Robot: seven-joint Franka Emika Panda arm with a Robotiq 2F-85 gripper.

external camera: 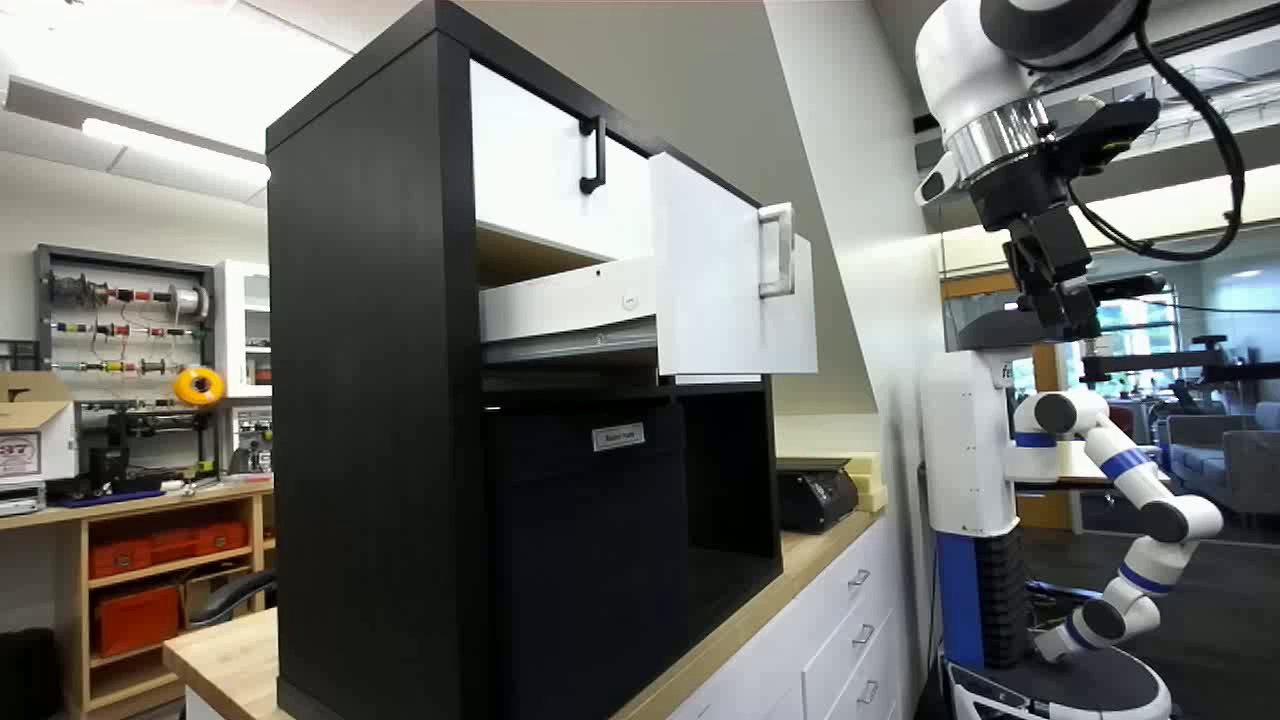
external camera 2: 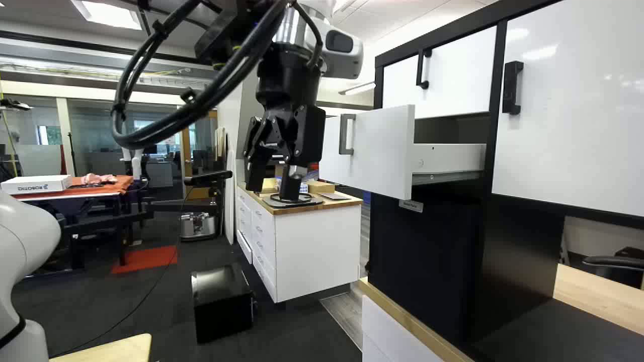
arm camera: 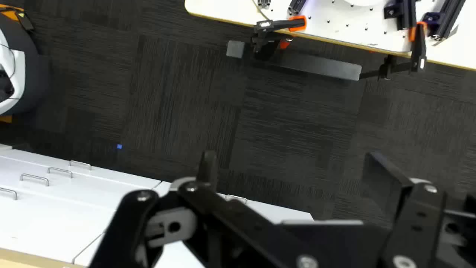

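Note:
Pointing down with its fingers spread, my gripper (external camera 2: 274,183) is open and holds nothing. The wrist view has the gripper low in the frame, dark carpet between its fingertips. In exterior view 1 the gripper (external camera: 1065,294) hangs at the upper right, well apart from the black cabinet (external camera: 360,396). A white drawer (external camera: 726,318) is pulled out of that cabinet, its handle (external camera: 782,250) on the front. Exterior view 2 has the drawer (external camera 2: 383,163) to the right of the gripper. Little of the drawer's inside shows.
Above the drawer a white panel (external camera 2: 447,78) with a black handle is closed. White counter drawers (external camera: 828,624) run below the cabinet. A worktable (arm camera: 339,26) with clamps stands across the carpet (arm camera: 285,116), and the floor between is mostly clear.

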